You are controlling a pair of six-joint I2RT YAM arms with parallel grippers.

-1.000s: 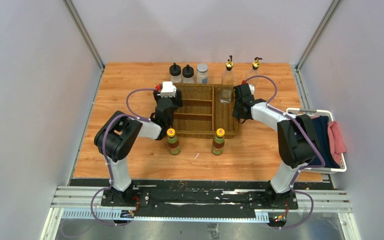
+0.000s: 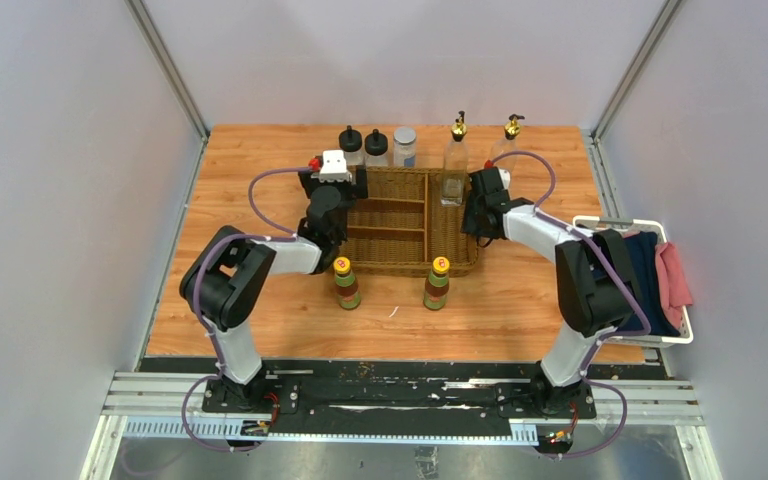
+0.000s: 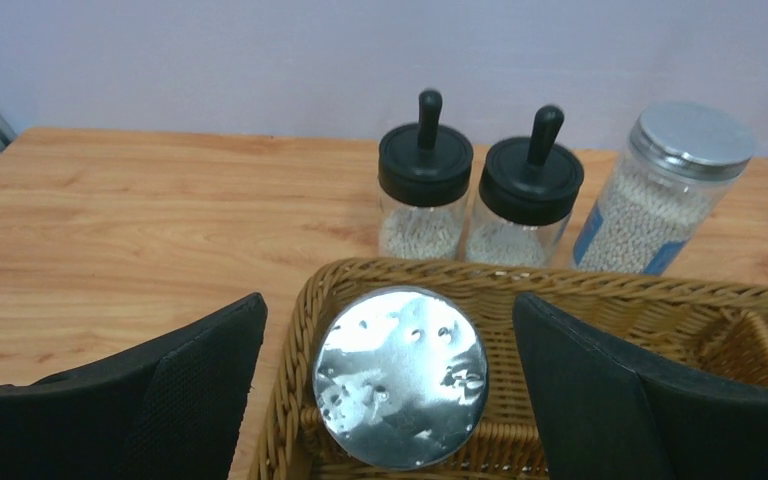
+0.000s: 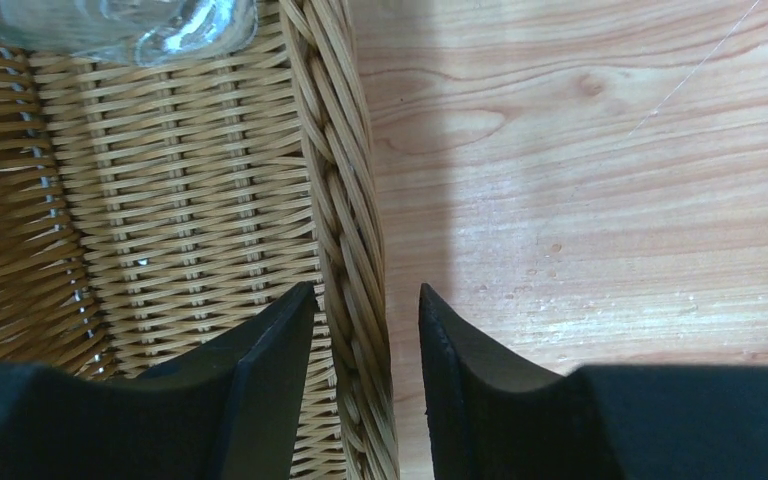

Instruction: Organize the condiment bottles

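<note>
A wicker organizer [image 2: 385, 240] sits mid-table. A silver-lidded jar [image 3: 400, 378] sits at its back left, between the open fingers of my left gripper. Two black-lidded shakers [image 3: 423, 170] [image 3: 528, 185] and a silver-lidded jar of white granules [image 3: 675, 180] stand behind it. A glass pump bottle [image 2: 453, 165] stands in the right compartment; another [image 2: 508, 140] is behind my right arm. My right gripper is open over the organizer's right rim. Two yellow-capped bottles [image 2: 346, 290] [image 2: 437, 288] stand in front of the organizer.
A white bin [image 2: 678, 328] with folded cloths is at the right edge. The table left of the organizer and between the two front bottles is clear.
My left gripper and arm have shifted slightly left and up in the top view. The right arm is essentially still.
</note>
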